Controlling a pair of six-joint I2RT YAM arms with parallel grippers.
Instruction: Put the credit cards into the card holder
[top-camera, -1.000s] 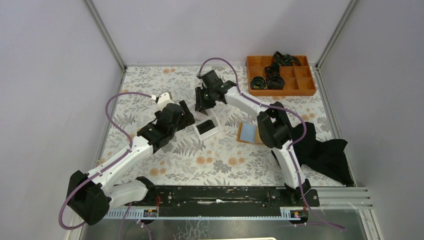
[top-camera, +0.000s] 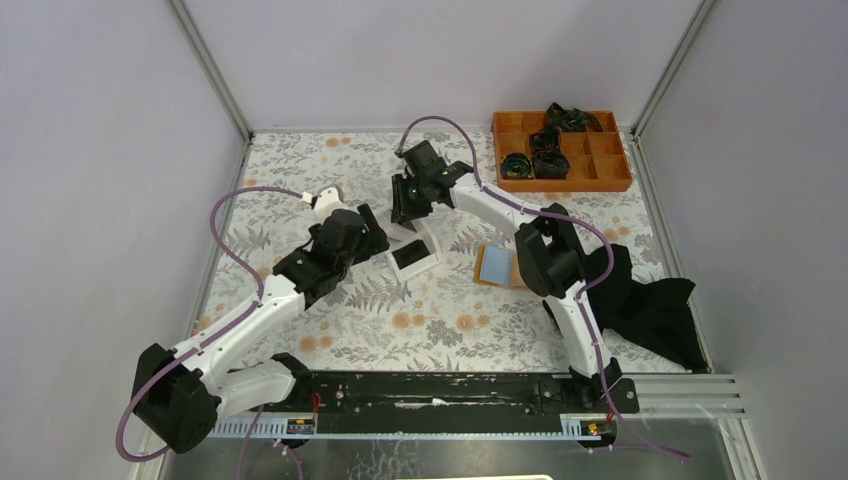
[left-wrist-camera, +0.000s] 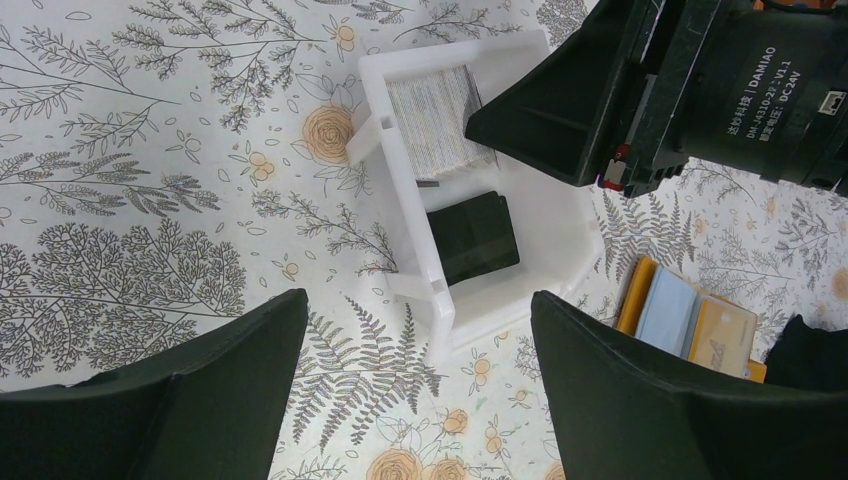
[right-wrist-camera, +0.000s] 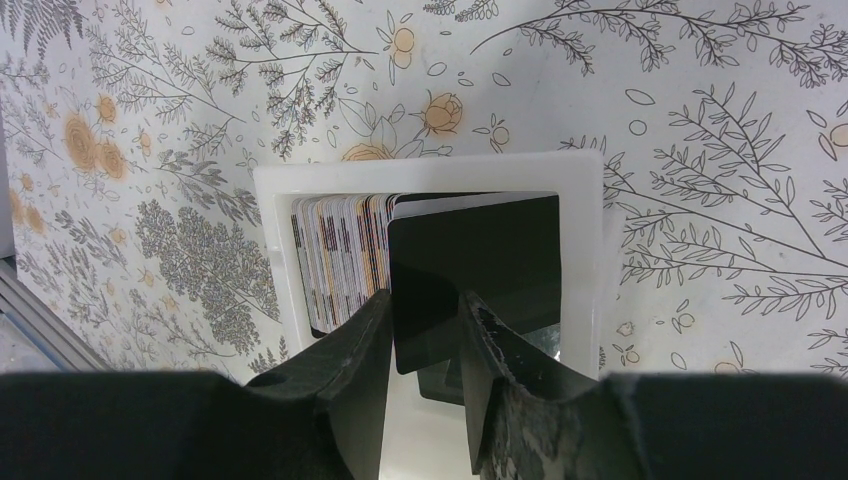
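Note:
A white plastic box (left-wrist-camera: 437, 298) holds a row of stacked cards (right-wrist-camera: 335, 255) and black cards (left-wrist-camera: 470, 236). In the right wrist view my right gripper is over the box, its fingertips part open at the lower edge of a tilted black card (right-wrist-camera: 480, 255); whether they touch it I cannot tell. My left gripper hangs open just left of the box, nothing visible between its fingers. A wooden holder (left-wrist-camera: 716, 332) with a pale blue panel (top-camera: 495, 263) lies right of the box; I cannot tell more about it.
An orange compartment tray (top-camera: 600, 172) with black coiled items sits at the back right. A black cloth (top-camera: 650, 320) lies at the front right. The table's front middle (top-camera: 420, 330) is clear.
My left gripper has shifted very slightly in the top view; the right arm and the box look nearly unchanged.

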